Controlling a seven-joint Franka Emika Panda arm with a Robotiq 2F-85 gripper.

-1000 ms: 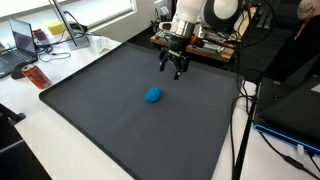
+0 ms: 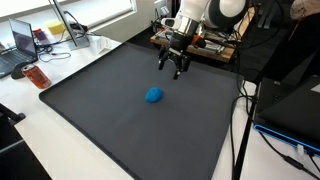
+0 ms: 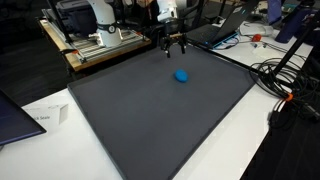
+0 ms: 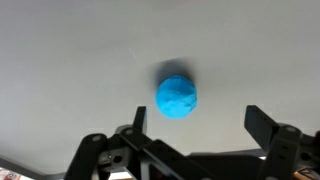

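A small round blue object (image 2: 153, 95) rests alone on the dark grey mat (image 2: 130, 125). From the second exterior view the blue object (image 3: 181, 75) lies a little in front of the arm. Seen from the wrist, the blue object (image 4: 176, 97) is nearer the left of the widely parted fingers, and below them rather than in their grip. My gripper (image 2: 174, 70) hangs above the mat, behind and to the right of it in the first exterior view. It is open, with both black fingertips (image 4: 138, 118) showing and nothing held.
An orange-red can (image 2: 37, 77) and a laptop (image 2: 14, 60) stand off the mat's left side. Loose black cables (image 3: 285, 90) run beside the mat in the second exterior view. Most of the mat is bare.
The arm has shifted slightly to the right in the first exterior view, its gripper staying above the mat. The blue object has not moved.
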